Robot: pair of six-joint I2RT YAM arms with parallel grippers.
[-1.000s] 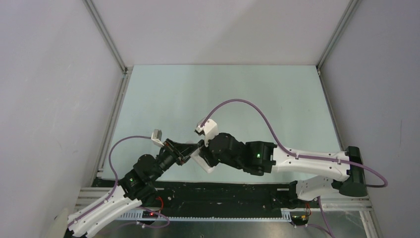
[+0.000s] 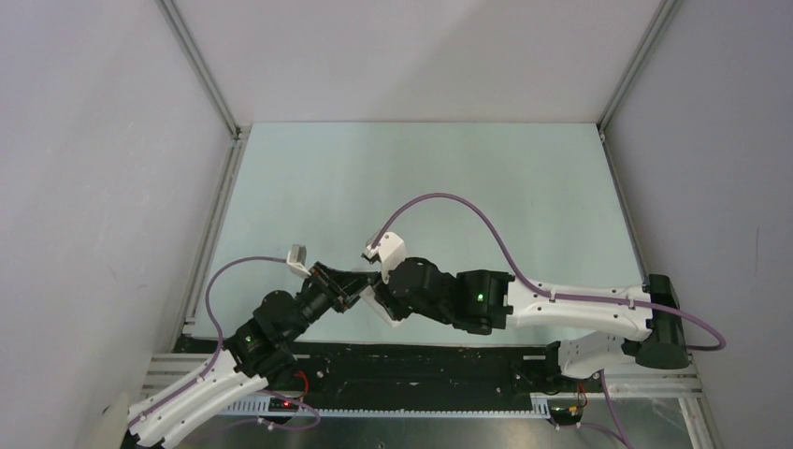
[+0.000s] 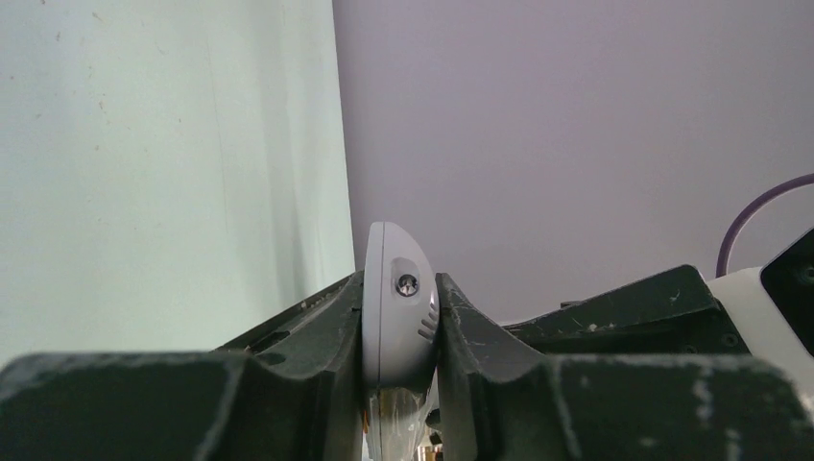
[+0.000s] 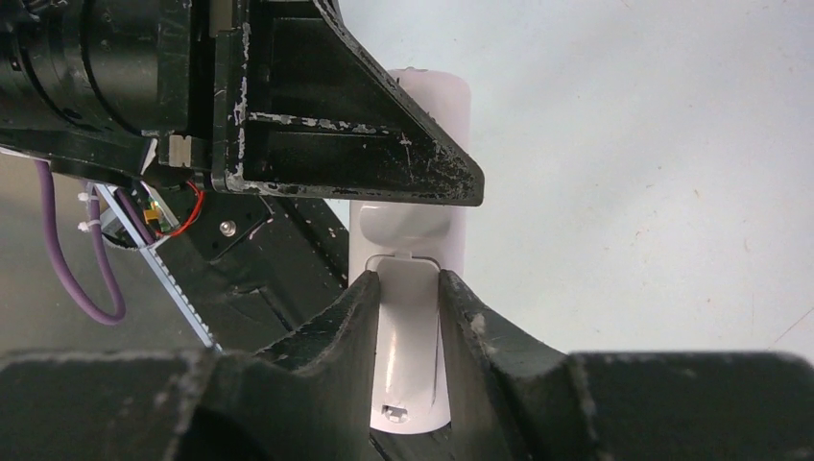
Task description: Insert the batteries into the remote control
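A white remote control [image 4: 411, 226] is held off to the front of the board, its back with the battery cover [image 4: 408, 327] facing the right wrist camera. The cover lies over the compartment, with a thin dark line along its upper and right edges. My left gripper is shut on the remote, seen end-on in the left wrist view; one of its fingers crosses the remote's upper part. My right gripper is part open, its fingertips on either side of the cover's upper end. Whether they touch it I cannot tell. No batteries can be made out.
The pale board [image 2: 439, 168] is bare behind the arms. A black strip [image 2: 421, 379] runs along its front edge. Both arms meet closely at the remote, left of centre.
My right arm has shifted slightly left and toward the front. The left arm looks still.
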